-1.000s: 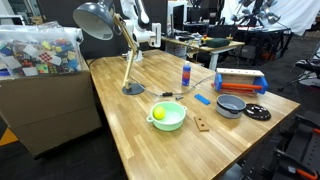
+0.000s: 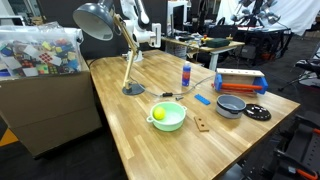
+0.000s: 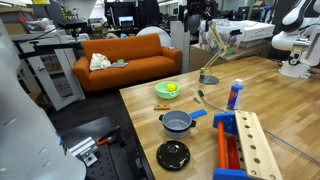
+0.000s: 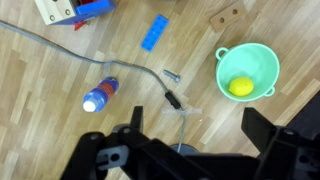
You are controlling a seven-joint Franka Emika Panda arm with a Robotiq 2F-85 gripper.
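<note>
In the wrist view my gripper stands open high above the table, its dark fingers wide apart with nothing between them. A pale green bowl [image 4: 262,61] with two small handles lies just beyond the right finger, a yellow lemon-like object [image 4: 241,86] inside it. Both views from outside also show this bowl [image 2: 173,122], near the table's edge. To the left in the wrist view is a blue bottle [image 4: 101,96] with a red label. A flat blue block [image 4: 154,33] and a wooden piece with holes [image 4: 227,14] lie farther up.
A grey pot [image 3: 178,122] and a round black lid [image 3: 173,155] sit by the table edge. Beside them is a red and blue rack with a wooden bar [image 3: 255,145]. A cable [image 4: 80,55] crosses the table; a lamp [image 2: 132,88] stands on it. The front stretch is bare.
</note>
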